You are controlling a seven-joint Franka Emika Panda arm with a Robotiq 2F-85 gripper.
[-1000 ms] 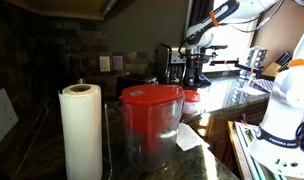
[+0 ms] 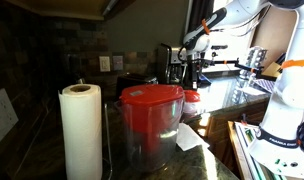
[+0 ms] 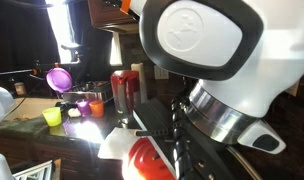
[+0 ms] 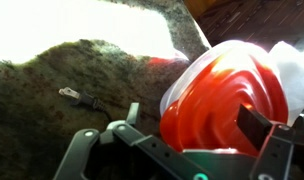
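A red, dished lid or bowl (image 4: 214,105) with a clear rim fills the right part of the wrist view, and a smaller red piece also shows on the counter at the back (image 2: 192,97) in exterior view 1. My gripper is open above the red piece, its dark fingers spread across it with nothing held. From exterior view 1, the gripper (image 2: 196,84) appears over the far counter; the height of the gap is hard to judge. The gripper's fingertips are hidden in exterior view 2, where the white arm covers much of the frame.
A clear pitcher (image 2: 152,130) with a red lid and a paper towel roll (image 2: 82,130) stand in the foreground. A cable plug (image 4: 69,92) lies on the stone counter (image 4: 102,65). Yellow (image 3: 54,116) and purple (image 3: 84,107) cups stand at the far left.
The arm and gripper at the back have shifted slightly to the left and down. The gripper stays over the far counter, and the objects in front have not visibly moved.
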